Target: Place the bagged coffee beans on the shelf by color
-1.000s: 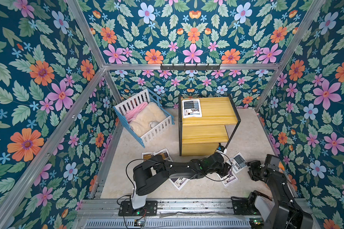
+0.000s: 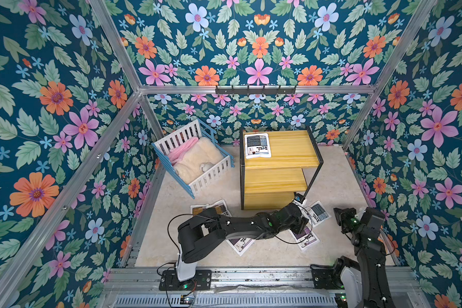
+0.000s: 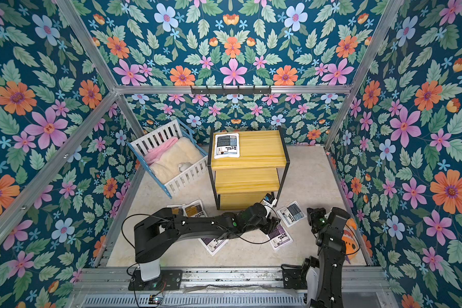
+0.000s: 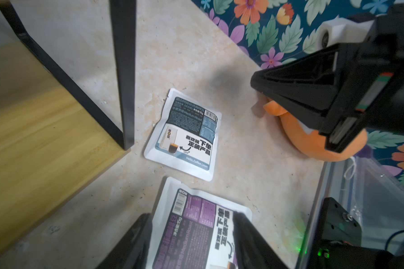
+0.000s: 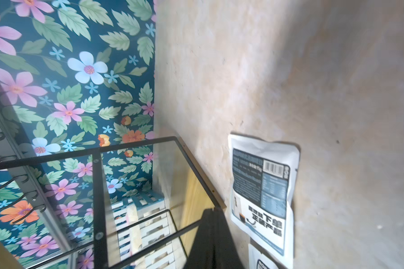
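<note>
A yellow wooden shelf (image 2: 277, 148) has one bag (image 2: 257, 145) on its top. On the floor lie a blue-grey bag (image 4: 181, 134) right of the shelf, a purple bag (image 4: 193, 228) in front of it, and more bags (image 3: 195, 205) at left, partly hidden by the left arm. My left gripper stands open above the purple bag, nothing seen held. My right gripper is shut, nothing visible between its fingers, at right of the blue-grey bag.
A toy crib (image 2: 192, 159) with bedding stands left of the shelf. An orange object (image 4: 318, 143) lies by the right wall behind the right arm. Floor is clear at the shelf's back right.
My right gripper closed without catching the blue-grey bag, which still lies on the floor. The right arm has risen, its gripper moving up away from the blue-grey bag. The left arm moved slightly.
</note>
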